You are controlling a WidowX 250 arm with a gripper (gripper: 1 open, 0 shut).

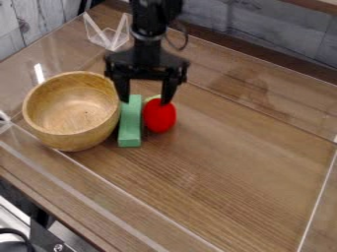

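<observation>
My gripper (141, 94) is a dark arm hanging from the top centre, its lower end over a green bar (130, 128) and a red rounded object (161, 115). The green bar stands just left of the red one. A small pale green piece (153, 98) shows behind the red object. The gripper is open, its two fingers spread wide.
A wooden bowl (70, 133) lies at the left, close to the green bar. A clear, crinkled item (66, 39) is at the upper left. The right half and the front of the table are free.
</observation>
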